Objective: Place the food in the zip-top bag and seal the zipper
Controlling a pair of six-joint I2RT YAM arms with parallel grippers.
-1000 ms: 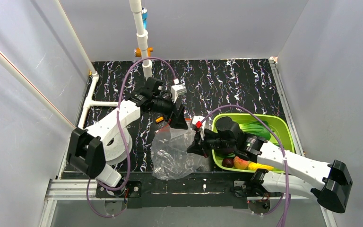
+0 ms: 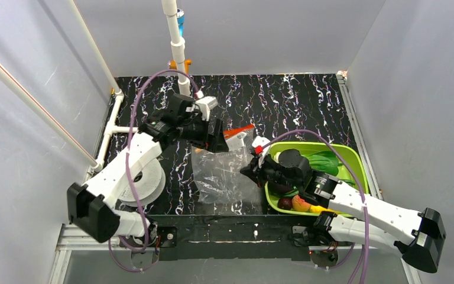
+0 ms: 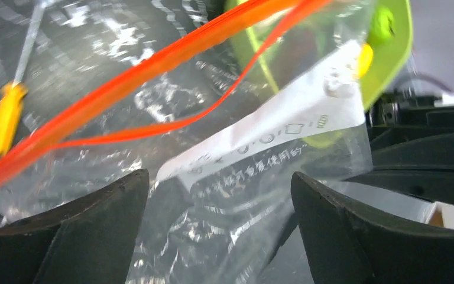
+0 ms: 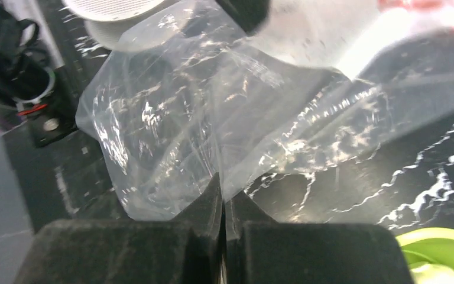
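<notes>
The clear zip top bag [image 2: 224,177] spreads over the black marbled table, its orange zipper strip [image 2: 240,130] at the far end. In the left wrist view the strip [image 3: 148,74] crosses diagonally beyond a white printed label [image 3: 260,139]. My left gripper [image 2: 216,143] hovers over the zipper end; its fingers [image 3: 88,228] stand wide apart with the bag behind them and nothing seen gripped. Pinched in my right gripper is gathered film at the bag's right side. The food, including a mango [image 2: 300,203] and leafy greens [image 2: 325,163], lies in the green bin.
The green bin [image 2: 363,177] stands at the right, partly under my right arm. White round rolls [image 2: 148,183] sit at the left below my left arm. A yellow-handled tool [image 3: 5,118] lies beyond the bag. The table's back is otherwise clear.
My left gripper has moved left and slightly back, and more of the orange strip shows on its right. My right gripper has shifted a little to the right, with the film still pinched.
</notes>
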